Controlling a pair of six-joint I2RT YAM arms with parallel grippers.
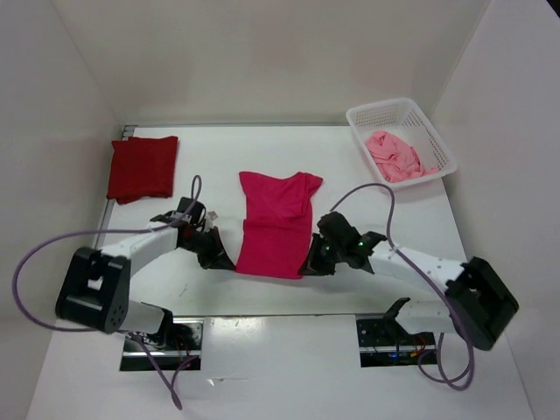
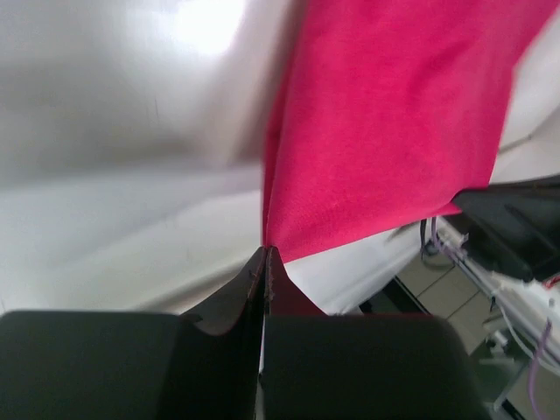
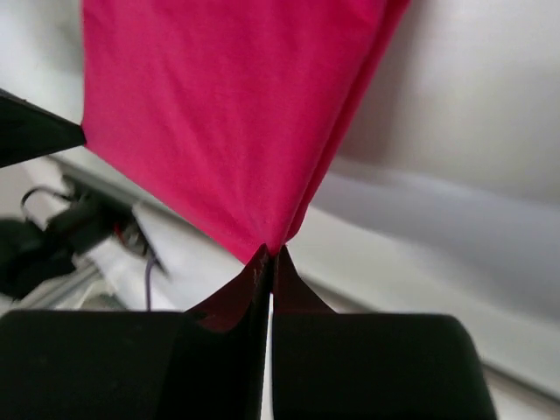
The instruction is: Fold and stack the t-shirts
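Observation:
A magenta t-shirt [image 1: 276,245] lies lengthwise in the middle of the white table, its upper part spread at the back. My left gripper [image 1: 229,264] is shut on its front-left corner; in the left wrist view that corner sits at the closed tips [image 2: 267,252]. My right gripper [image 1: 306,269] is shut on the front-right corner, seen at the closed tips [image 3: 271,254] in the right wrist view, with the hem stretched between the two grippers.
A folded dark red cloth [image 1: 143,164] lies at the back left. A white basket [image 1: 359,122] with pink fabric [image 1: 395,156] stands at the back right. Table space is free at the sides of the shirt.

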